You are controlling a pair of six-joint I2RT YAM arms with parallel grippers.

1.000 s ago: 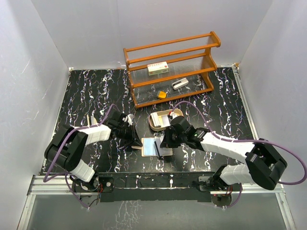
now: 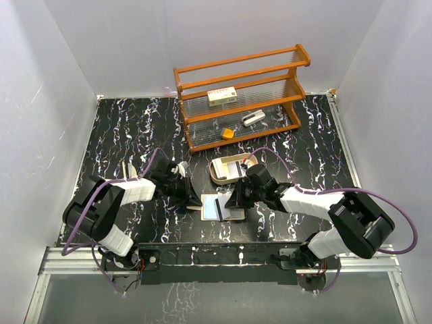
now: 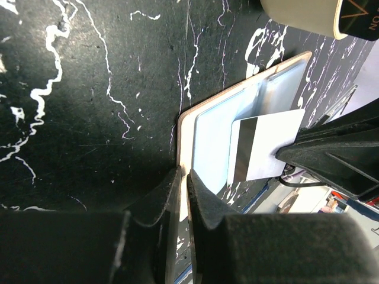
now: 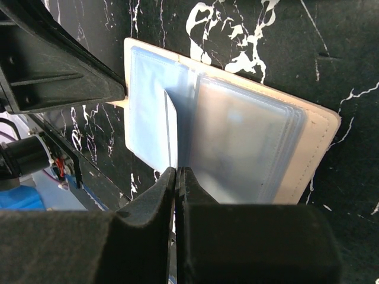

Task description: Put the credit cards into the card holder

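The card holder lies open on the table, beige-edged with pale blue sleeves. My left gripper is at the holder's edge, its fingertips close together on the border; whether anything is between them is unclear. My right gripper is shut on a thin white card with a dark stripe, held edge-on over the blue sleeve near the holder's middle. In the top view the left gripper is on the holder's left and the right gripper on its right.
An oval tray with more cards sits just behind the holder. A wooden rack with small boxes stands at the back. Bare marble table shows at the left and right rear.
Compared with a second ago, the right arm has shifted slightly and its gripper sits over the holder with the card. The holder and left gripper have moved slightly to the right.
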